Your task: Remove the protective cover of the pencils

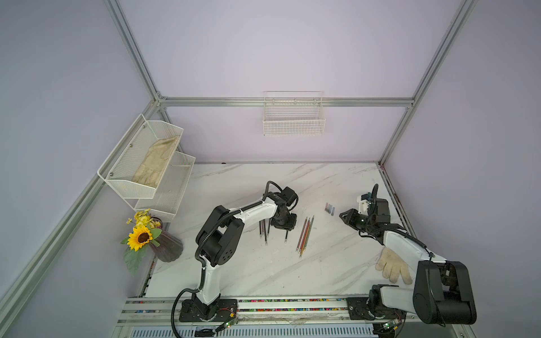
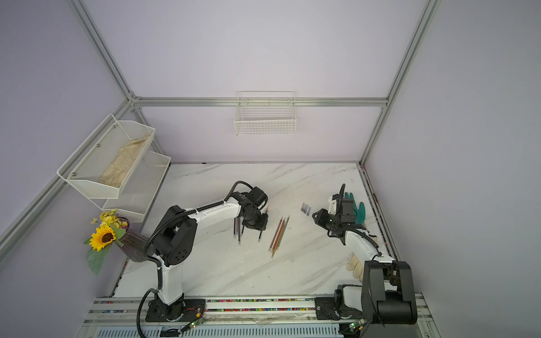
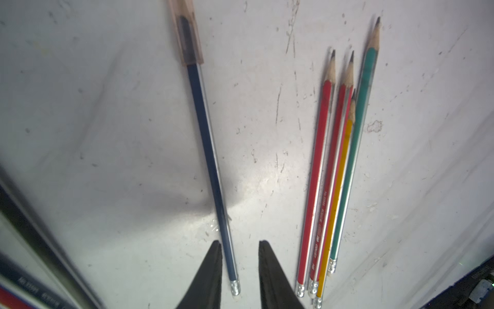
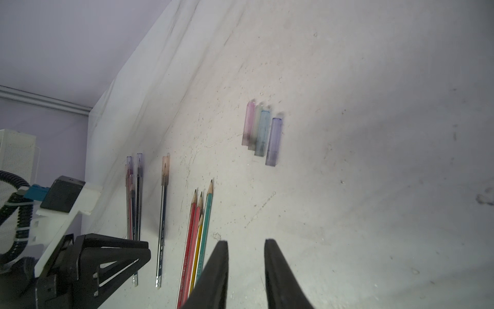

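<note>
A dark blue pencil (image 3: 211,149) wearing an orange see-through cap (image 3: 190,42) lies apart in the left wrist view. My left gripper is open; the pencil's eraser end shows between its fingers, nearer the left one, and whether they touch cannot be told. Several bare pencils (image 3: 334,170) in red, yellow and green lie to the right, points exposed. Further left, several capped pencils (image 4: 139,190) show in the right wrist view. Loose see-through caps (image 4: 262,132) lie in a row on the table. My right gripper stands open and empty near them.
A pale glove (image 1: 394,264) lies under the right arm, and a green glove (image 2: 360,211) is beside it. A flower vase (image 1: 167,246) and wire shelves (image 1: 147,195) stand at the left. Front and back table areas are clear.
</note>
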